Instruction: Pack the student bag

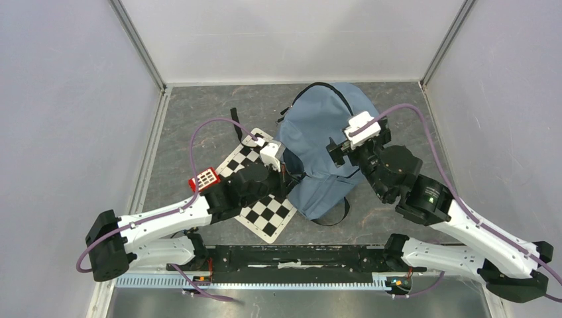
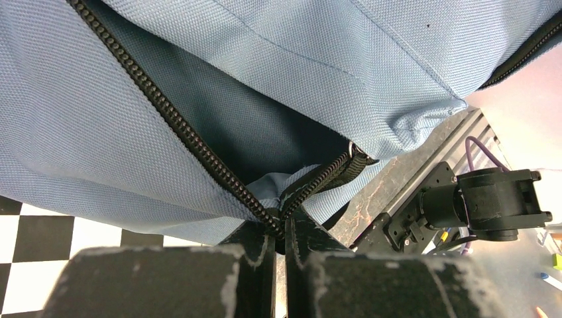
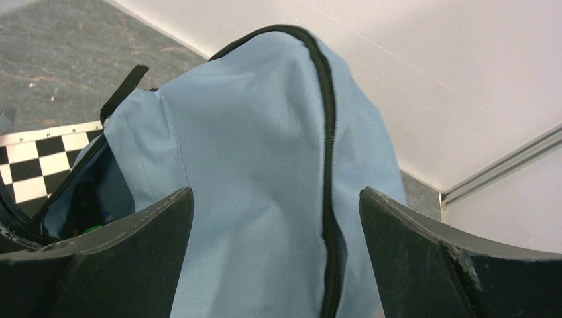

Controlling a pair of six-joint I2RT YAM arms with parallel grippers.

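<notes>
A light blue backpack point(image 1: 319, 136) lies on the table, right of the middle in the top view. Its front pocket gapes, bordered by a black zipper point(image 2: 166, 109) in the left wrist view. My left gripper is shut on the lower end of that zipper edge, where its two sides meet. Inside the pocket, in the right wrist view, a dark thing with a bit of green point(image 3: 93, 229) shows, mostly hidden. My right gripper stands open above the bag, the blue fabric and a second black zipper point(image 3: 329, 132) visible beyond its fingers.
A black-and-white checkered board point(image 1: 268, 218) lies partly under the left arm and bag. A red object with a pale grid of squares point(image 1: 205, 179) sits left of it. Walls enclose the table; its far left is bare.
</notes>
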